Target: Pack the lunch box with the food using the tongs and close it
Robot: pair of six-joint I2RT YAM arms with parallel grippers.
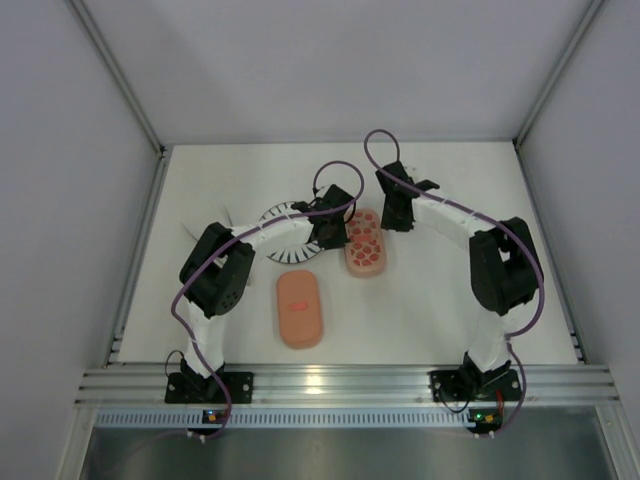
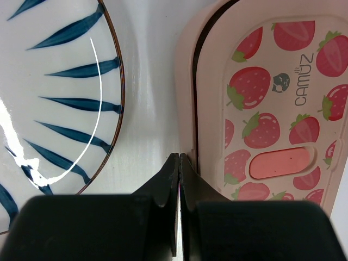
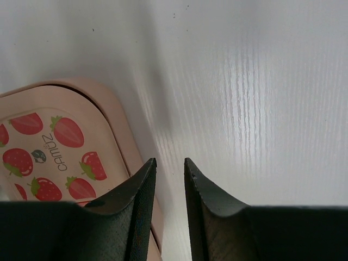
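Observation:
The pink lunch box [image 1: 366, 252] with the strawberry-printed lid lies mid-table between my two grippers. In the left wrist view its lid [image 2: 299, 128] sits on the base with a dark seam along the edge. My left gripper is shut at the box's left side, its tips at the seam; whether they touch cannot be told. My right gripper stands part open just right of the box [image 3: 60, 147], only bare table between its fingers. A white plate [image 1: 293, 255] with blue stripes lies left of the box.
A plain pink-orange box or lid [image 1: 299, 309] rests nearer the front edge. Thin utensils [image 1: 227, 215] lie left of the plate, partly behind the left arm. The table's right side and front right are clear.

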